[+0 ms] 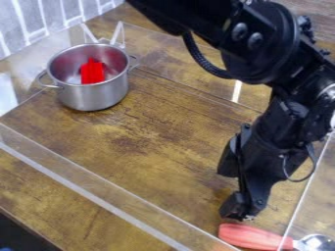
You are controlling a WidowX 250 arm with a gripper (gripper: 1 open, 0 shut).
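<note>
My black gripper (242, 181) hangs low at the right of the camera view, open, its lower fingertip just above a red-handled utensil (254, 236) with a metal end at the bottom right edge. Whether it touches the handle I cannot tell. A steel pot (76, 94) with side handles stands at the upper left with a red object (93, 72) inside.
The wooden table (124, 162) is clear in the middle and lower left. Clear edges or panels run along its left, back and right. A white rack stands at the top left, beyond the pot.
</note>
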